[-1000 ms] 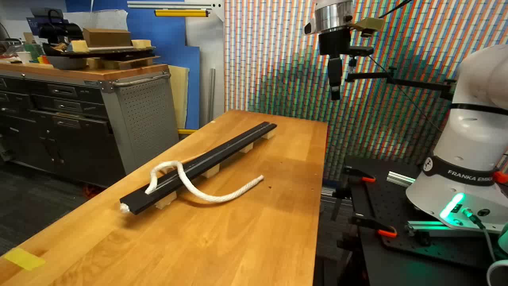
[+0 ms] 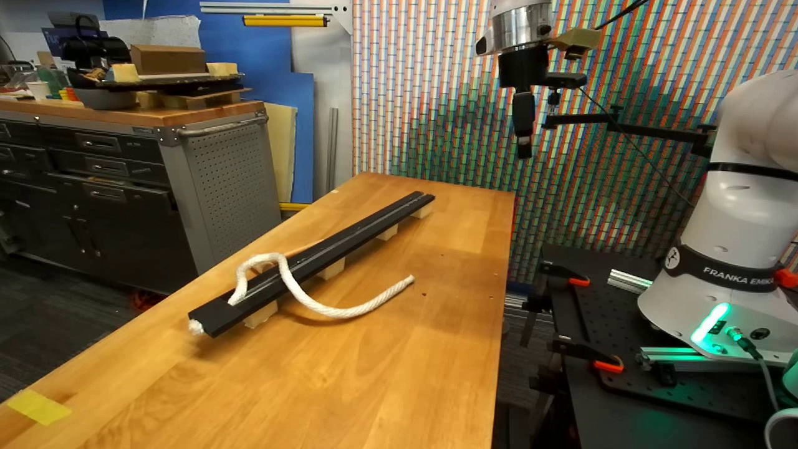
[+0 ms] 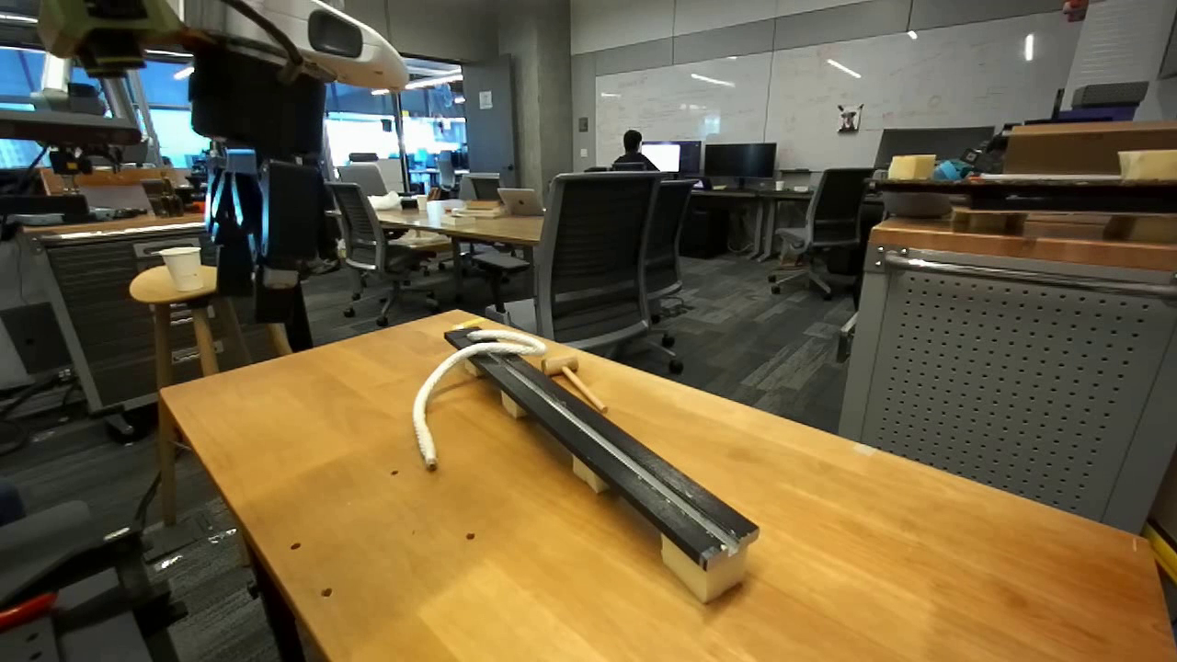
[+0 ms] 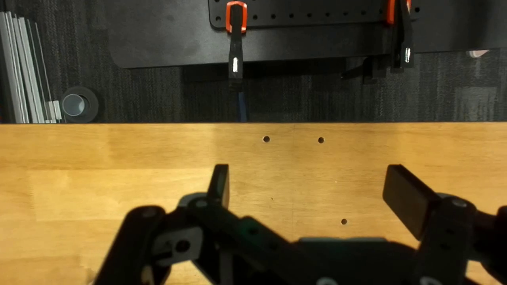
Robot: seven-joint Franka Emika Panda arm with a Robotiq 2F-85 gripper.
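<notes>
My gripper is open, its two fingers wide apart and only bare wood visible below the gap. In exterior view 1 the gripper (image 2: pixel 523 153) hangs high above the table's far right part, well clear of everything on it. A white rope (image 2: pixel 329 308) lies loosely curled over a long black grooved bar (image 2: pixel 351 236). One rope end pokes out at the bar's near end; the other rests on the wood to the right. Exterior view 2 shows the same rope (image 3: pixel 424 414) draped across the far end of the bar (image 3: pixel 618 452).
Pale blocks (image 3: pixel 706 572) hold the bar off the wooden table (image 2: pixel 389 374). A small wooden mallet (image 3: pixel 579 384) lies beside the bar. Clamps (image 4: pixel 236 47) grip the black robot stand across a gap from the table. The table's right side is clear.
The arm has shifted very slightly to the left in exterior view 1. Rope and bar have stayed where they were.
</notes>
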